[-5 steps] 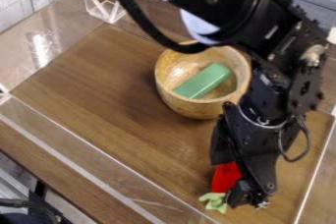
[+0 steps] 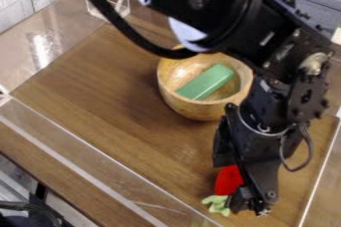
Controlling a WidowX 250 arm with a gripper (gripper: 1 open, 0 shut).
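Note:
A black robot arm comes down from the top, its gripper [image 2: 241,181] low at the right over a red object [image 2: 226,179] with a pale green leafy end [image 2: 217,205]. The gripper's fingers are around or just over the red object and partly hide it; whether they grip it cannot be told. A wooden bowl [image 2: 178,78] holding a green block [image 2: 205,81] stands behind, left of the gripper.
The wooden table [image 2: 88,102] is clear on the left. Clear plastic walls line the near left and right edges. The arm covers much of the back.
The arm has shifted slightly left, with its upper part covering more of the bowl's top. The red object has barely moved.

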